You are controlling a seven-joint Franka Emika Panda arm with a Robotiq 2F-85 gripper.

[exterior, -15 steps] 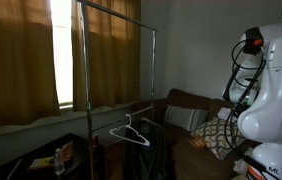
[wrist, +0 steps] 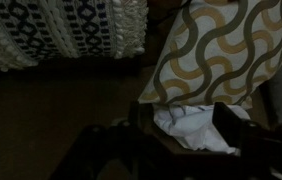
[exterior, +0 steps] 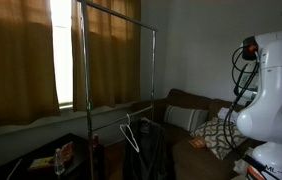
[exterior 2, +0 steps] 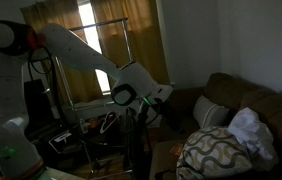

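In the wrist view, the two dark fingers of my gripper stand apart at the bottom of the picture. A crumpled white cloth [wrist: 196, 128] shows between and below them; the view is too dark to tell whether they touch it. Seen from exterior view 2, my gripper [exterior 2: 159, 103] is in front of the sofa, left of the patterned pillow [exterior 2: 213, 152]. A white cloth [exterior 2: 251, 135] rests by that pillow. A white hanger [exterior: 130, 132] hangs on the metal rack's lower bar.
The rack [exterior: 87, 75] stands before the curtains [exterior: 114, 55], with dark cloth [exterior: 149, 150] near its base. A black-and-white woven pillow [wrist: 66, 28] lies on the brown sofa [wrist: 66, 110]. Small items, including a bottle [exterior: 59, 161], sit on a dark table at left.
The arm's visible upper links have shifted at the right edge of exterior view 1. The hanger has turned and now appears narrower. The pillows look unmoved.
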